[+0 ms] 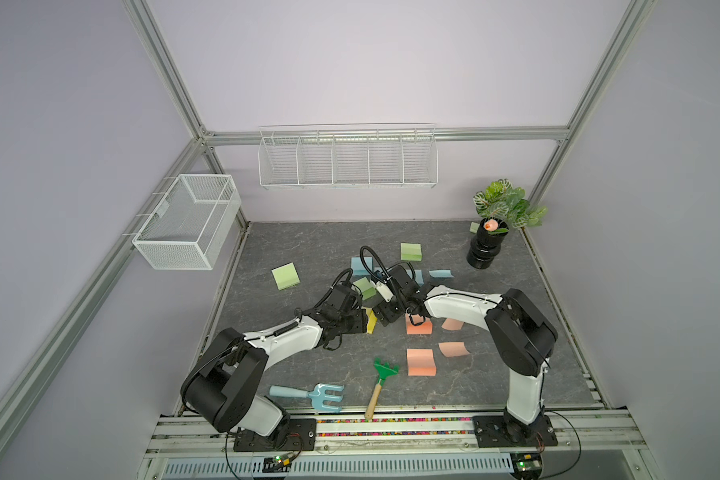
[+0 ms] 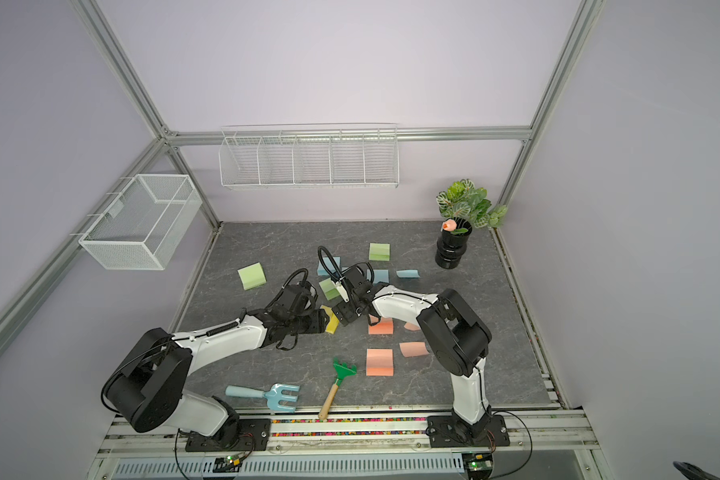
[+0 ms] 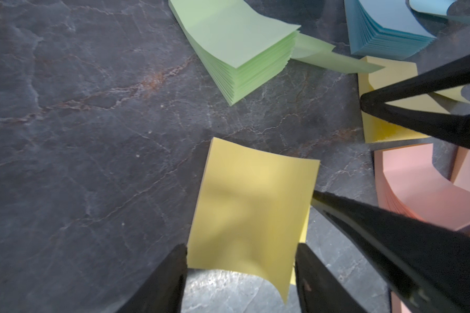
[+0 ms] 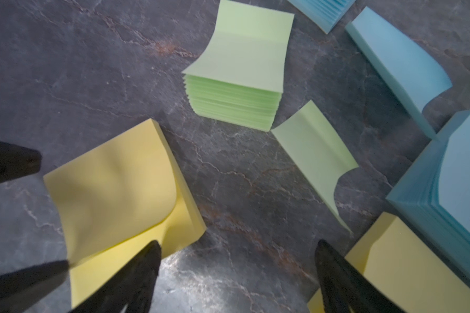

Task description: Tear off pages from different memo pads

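A yellow memo pad (image 3: pixel 248 203) (image 4: pixel 115 187) lies between my grippers, its top page lifted at one side. My left gripper is open at that pad, its fingertips either side of the near edge. My right gripper also stands open, just to the right of the same pad, nothing visibly held. A green pad (image 4: pixel 235 88), a second yellow pad (image 3: pixel 391 130), a blue pad (image 4: pixel 459 187) and a pink pad (image 3: pixel 423 193) surround them. A loose green page (image 4: pixel 313 151) and a blue one (image 4: pixel 397 62) lie on the table.
Pink pads and pages (image 1: pixel 421 361) lie at front right. A green fork (image 1: pixel 385 370) and light-blue fork (image 1: pixel 325 397) lie along the front edge. A potted plant (image 1: pixel 481 248) stands back right; the back left is clear apart from a green pad (image 1: pixel 285 275).
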